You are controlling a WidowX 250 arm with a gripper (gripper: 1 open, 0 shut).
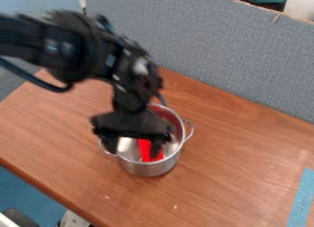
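A steel pot point(164, 165) with two side handles stands on the wooden table. Inside it lies a red object point(151, 153), mostly hidden by my arm. My black gripper point(131, 137), blurred, is low over the pot, its fingers reaching down around or into the pot's mouth. The blur and the arm hide exactly where the fingertips are relative to the red object.
A grey padded wall point(215, 42) runs along the back. The table point(245, 175) is clear to the right, with blue tape point(302, 196) at the right edge. The left side of the table is clear.
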